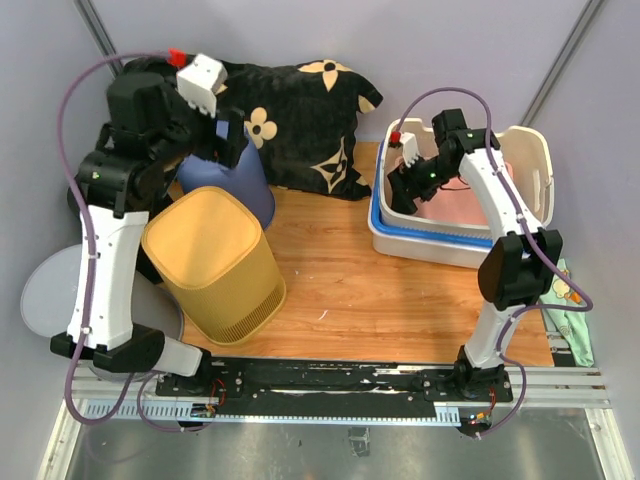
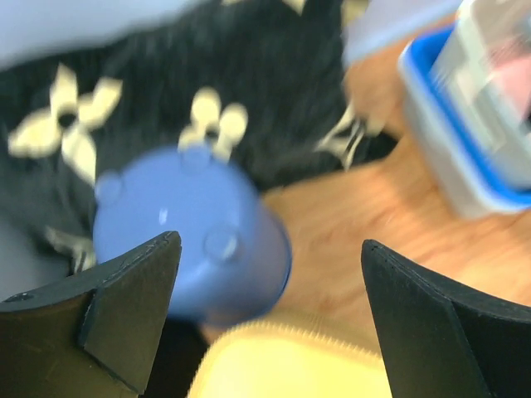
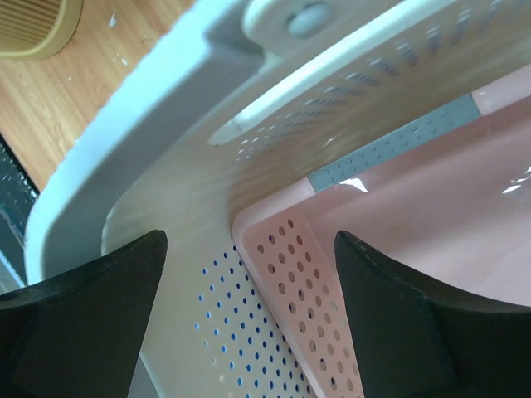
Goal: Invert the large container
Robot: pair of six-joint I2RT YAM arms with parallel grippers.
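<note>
A large cream container [image 1: 535,165] stands mouth up at the right, with a pink perforated basket [image 1: 460,208] inside it. It rests in a blue-rimmed tub [image 1: 440,236] over a white one [image 1: 430,250]. My right gripper [image 1: 403,190] is open and low at the cream container's left end; in the right wrist view, the container's inner wall [image 3: 203,220] lies between and beneath the fingers. Whether they touch it, I cannot tell. At the left, my open left gripper [image 1: 228,148] hangs over an upturned blue bin [image 2: 187,220], clear of it, holding nothing.
An upturned yellow bin [image 1: 205,255] stands in front of the blue one. A grey round container stands at the left edge, partly hidden by the left arm. A dark flowered cushion [image 1: 300,120] leans at the back; a green cloth [image 1: 570,325] lies front right. The middle wood surface [image 1: 350,290] is clear.
</note>
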